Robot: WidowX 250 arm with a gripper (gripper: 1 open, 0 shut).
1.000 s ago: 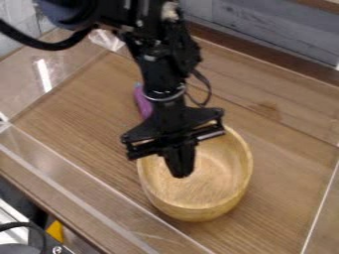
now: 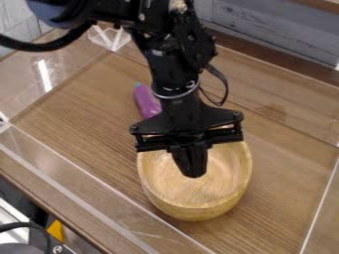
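Observation:
My black gripper [image 2: 188,159] hangs over a round tan wooden bowl [image 2: 196,198], pointing down, its tips above the bowl's inside. The fingers look shut, with nothing visible between them. A purple eggplant-shaped object [image 2: 146,103] lies behind the bowl to the left, partly hidden by the arm.
The wooden table [image 2: 66,124] is clear to the left and right of the bowl. A pale wall stands at the back right. Cables and a small yellow piece are at the lower left edge.
The arm and gripper have moved slightly right and up compared with a second ago. The bowl and purple object appear to stay in place.

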